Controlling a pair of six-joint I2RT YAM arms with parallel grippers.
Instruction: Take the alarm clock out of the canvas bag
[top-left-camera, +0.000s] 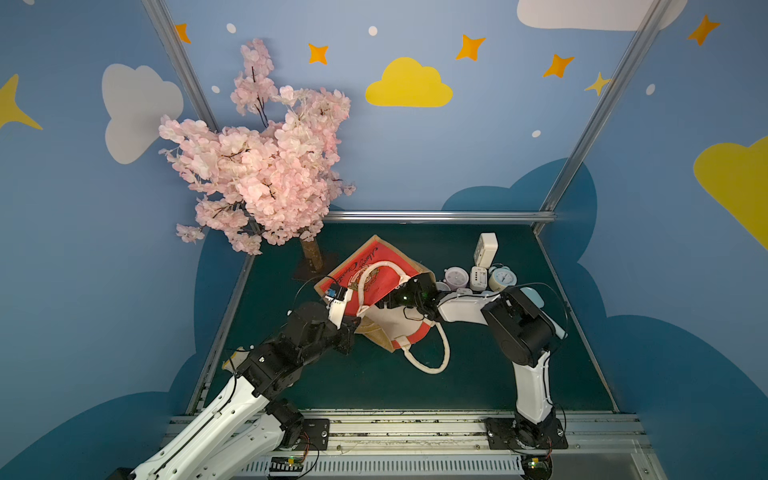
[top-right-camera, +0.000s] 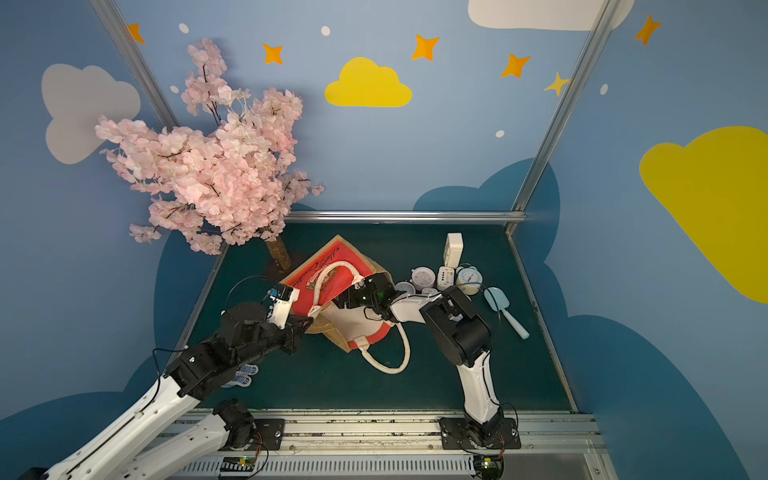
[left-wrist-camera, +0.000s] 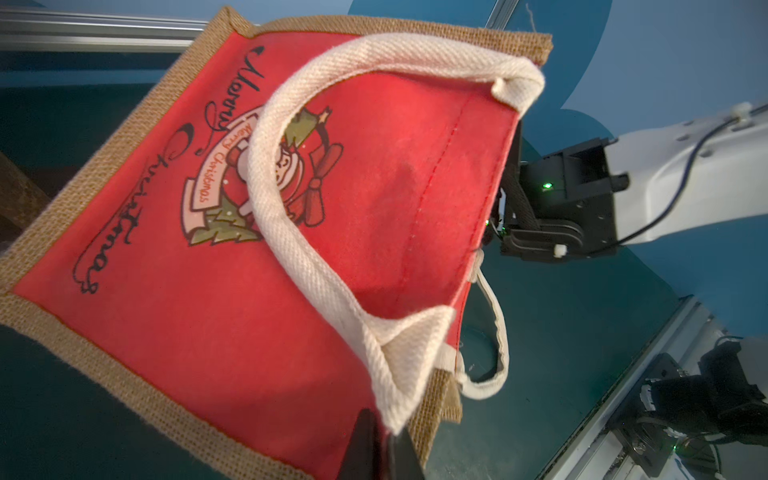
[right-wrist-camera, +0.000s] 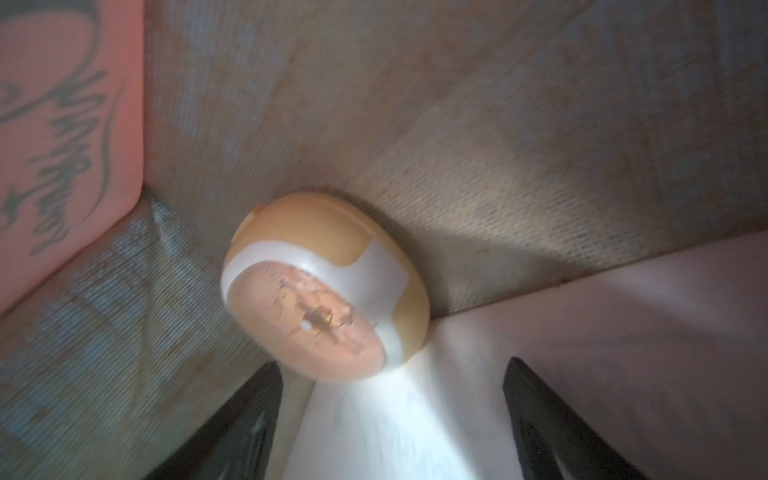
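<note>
The red-and-jute canvas bag (top-left-camera: 372, 276) lies open toward me in the middle of the table. My left gripper is shut at its white rope handle (left-wrist-camera: 272, 200). My right gripper reaches inside the bag, open, its fingers either side below a small tan-and-white rounded alarm clock (right-wrist-camera: 328, 288) that lies in the bag's corner, clock face toward the opening. In the top views the clock is hidden by the bag and the right arm.
Several white clocks and boxes (top-left-camera: 478, 278) stand right of the bag, behind the right arm. A light-blue handled tool (top-right-camera: 504, 308) lies at the right. A blossom tree (top-left-camera: 264, 160) stands back left. The front table is mostly clear.
</note>
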